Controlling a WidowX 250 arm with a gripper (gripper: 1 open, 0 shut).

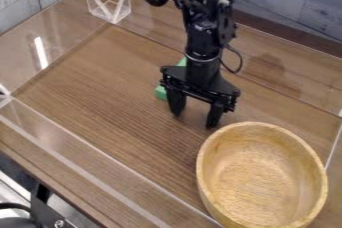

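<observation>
My black gripper point(197, 108) reaches down from the top centre to just above the wooden table, its two fingers spread open. A green object point(168, 91) lies just behind it, mostly hidden by the gripper; whether anything touches the fingers is hard to tell.
A large pale yellow round wooden bowl point(258, 135) fills the lower right, close in front of the gripper. A clear acrylic V-shaped holder point(110, 4) stands at the back left. The left and middle of the table point(94, 102) are clear.
</observation>
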